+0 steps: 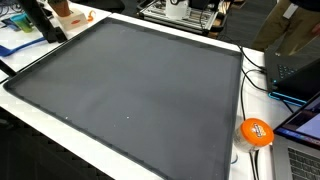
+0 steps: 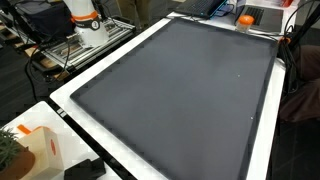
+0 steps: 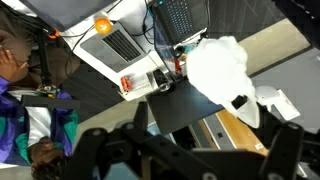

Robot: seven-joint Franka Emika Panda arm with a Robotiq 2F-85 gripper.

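Note:
In the wrist view my gripper is open, its dark fingers (image 3: 137, 125) wide apart. A white, soft-edged thing (image 3: 220, 68) shows just beyond the right finger; I cannot tell what it is or whether it touches the finger. Neither exterior view shows the gripper; only the white robot base (image 2: 88, 25) with its orange ring appears, at the upper left of exterior view 2. An orange-topped round object (image 1: 254, 133) stands at the table's edge. The dark mat (image 1: 135, 85) on the white table is bare.
Laptops (image 1: 290, 80) and cables lie along the right side in exterior view 1. A potted plant (image 2: 14, 152) and a terracotta-coloured pot sit at the lower left corner of exterior view 2. Below the wrist camera, a seated person (image 3: 45, 145) is visible. The mat's whole surface is free.

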